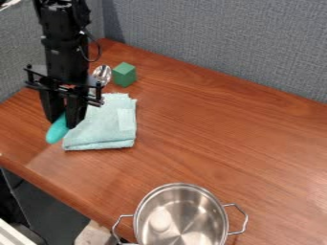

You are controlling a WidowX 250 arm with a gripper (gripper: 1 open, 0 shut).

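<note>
My gripper [64, 107] hangs over the left part of the table, at the left edge of a folded pale blue cloth [109, 129]. A teal elongated object [56, 131] is at its fingertips, its upper part hidden by the gripper; whether the fingers are closed on it I cannot tell. A green block [124, 75] stands behind, beside a shiny metal utensil [102, 74]. A steel pot [182, 220] with two handles sits at the front right.
The wooden table [236, 124] is otherwise clear across its middle and right. Grey walls bound it at the back and left. The table's front-left edge lies below the gripper, with a dark gap beyond.
</note>
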